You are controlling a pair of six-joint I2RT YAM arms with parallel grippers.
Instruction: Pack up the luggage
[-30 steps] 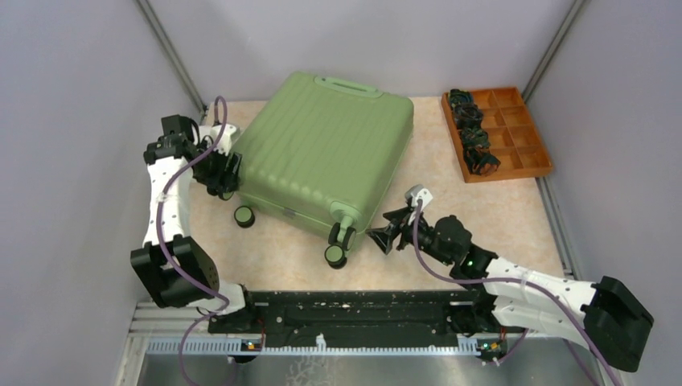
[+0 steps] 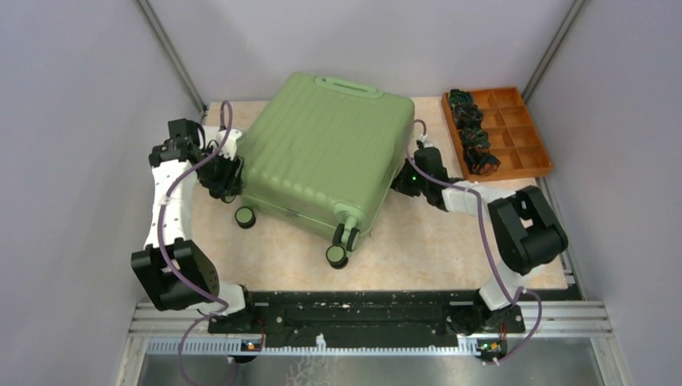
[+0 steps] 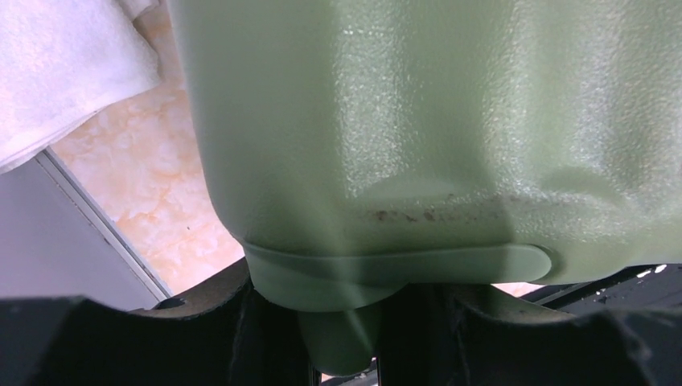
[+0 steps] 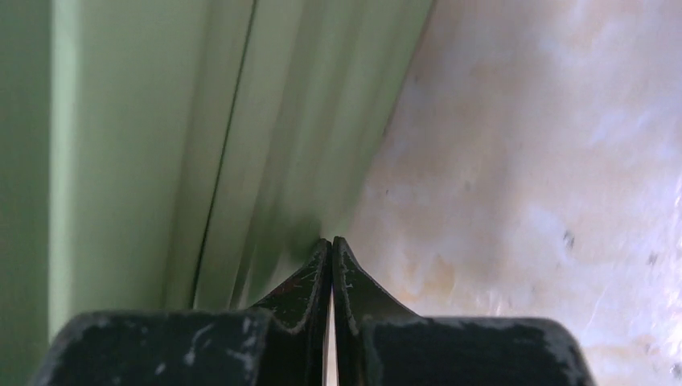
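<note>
A closed green suitcase (image 2: 322, 153) lies flat at the centre of the table. My left gripper (image 2: 229, 183) is shut on its front-left corner, on the wheel part, with a green piece (image 3: 338, 338) between the fingers in the left wrist view. My right gripper (image 2: 398, 183) is low against the suitcase's right side; its tips meet with nothing seen between them, beside the green shell (image 4: 217, 145) and the table surface (image 4: 515, 177).
A wooden compartment tray (image 2: 515, 137) with dark items in its left column stands at the back right. A white cloth (image 3: 64, 72) lies by the suitcase on the left. The table's front right (image 2: 434, 257) is clear.
My right arm has swung back and left from the front right to the suitcase's right side, its gripper now shut. The left gripper and suitcase have barely moved.
</note>
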